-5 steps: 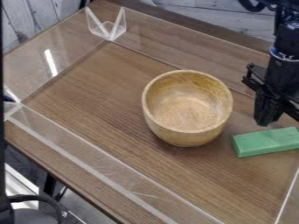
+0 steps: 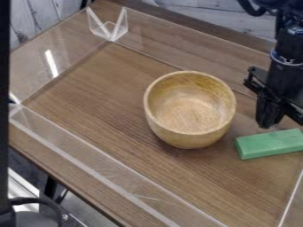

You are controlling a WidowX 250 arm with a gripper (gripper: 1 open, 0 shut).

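Note:
A round wooden bowl (image 2: 187,106) rests on the brown wooden table. Just to its lower right lies a green rectangular block (image 2: 270,143). The black gripper (image 2: 270,119) hangs above and behind the block at the right edge, shut, with nothing visible between its fingertips.
The table (image 2: 83,84) is largely bare on the left and along the front. A small clear plastic V-shaped piece (image 2: 109,24) sits at the back left. Dark equipment shows at the lower left corner.
The arm and gripper have barely moved. A small blue and white item visible at the left edge about a second ago is now mostly hidden.

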